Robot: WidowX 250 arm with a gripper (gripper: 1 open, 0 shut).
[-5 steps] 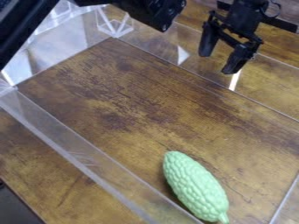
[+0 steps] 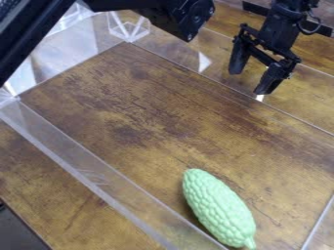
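A pale green, bumpy, elongated vegetable like a bitter melon (image 2: 218, 207) lies on the wooden floor at the lower right of the tray area. My black gripper (image 2: 259, 68) is at the top right, well away from the vegetable, with its fingers spread open and nothing visible between them.
Low clear plastic walls (image 2: 94, 178) border the wooden work area (image 2: 131, 117). A black arm or tube crosses the top left. The middle of the area is bare.
My gripper has shifted slightly from a second ago and is still in the upper right. The green vegetable has not moved.
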